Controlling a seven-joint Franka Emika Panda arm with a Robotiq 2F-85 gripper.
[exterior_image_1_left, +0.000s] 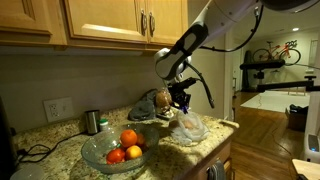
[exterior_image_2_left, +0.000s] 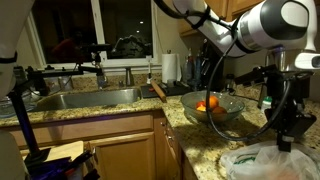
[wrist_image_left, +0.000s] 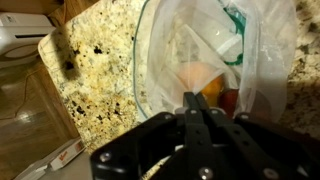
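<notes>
On the counter's right part lies a clear plastic bag (exterior_image_1_left: 188, 131), its film drawn upward toward my gripper (exterior_image_1_left: 182, 109). In the second exterior view the bag (exterior_image_2_left: 262, 160) fills the lower right corner, directly beneath the gripper (exterior_image_2_left: 284, 143). Seen from the wrist, the fingers are closed at the bag's film, and the bag (wrist_image_left: 168, 60) spreads open around them. Something orange-red (wrist_image_left: 215, 88) shows inside, partly covered by film and the gripper. The exact grip point on the film is too small to make out.
A glass bowl (exterior_image_1_left: 96, 150) of red and orange fruit stands on the counter at left. A metal canister (exterior_image_1_left: 92, 122) is behind it. Cabinets (exterior_image_1_left: 105, 18) hang above; the counter edge (exterior_image_1_left: 212, 150) drops to the floor at right.
</notes>
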